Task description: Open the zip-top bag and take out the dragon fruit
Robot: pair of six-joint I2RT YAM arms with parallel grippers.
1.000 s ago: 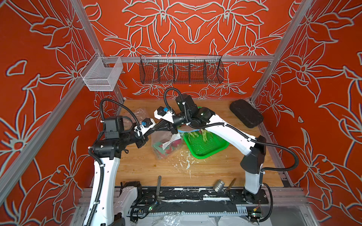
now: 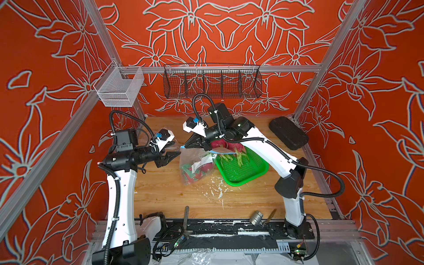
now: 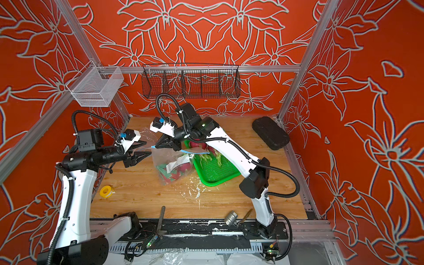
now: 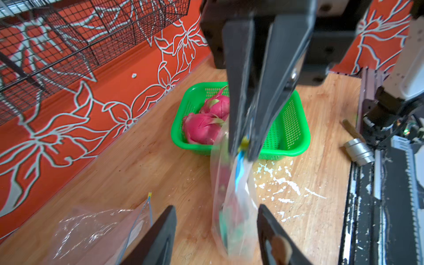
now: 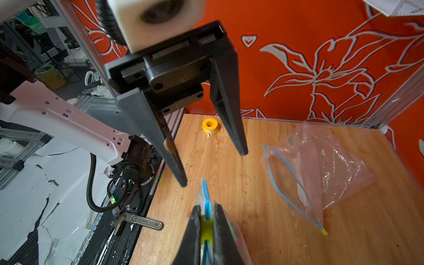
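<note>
The clear zip top bag (image 2: 184, 161), with a blue zip strip and white label, hangs from my right gripper. The gripper is shut on its zip edge, at the yellow slider (image 5: 206, 231). A red and green dragon fruit (image 2: 188, 177) shows through the plastic. To the left of that edge, my left gripper (image 2: 171, 155) is open. Its fingers (image 5: 227, 103) stand apart with nothing between them, and the blue strip's free end (image 5: 205, 194) lies just beyond their tips. Whether the zip is parted cannot be seen.
A green basket (image 4: 304, 132) holding several dragon fruits (image 4: 202, 128) stands right of the bag. An empty clear bag (image 5: 331, 172) lies at the back left, and a yellow tape roll (image 3: 106, 191) at the left. A black case (image 2: 288, 132) sits back right.
One second ago the gripper tips met at the zip edge. My left gripper has drawn back left, its fingers now spread. My right gripper has shifted slightly, and the bag with it.
</note>
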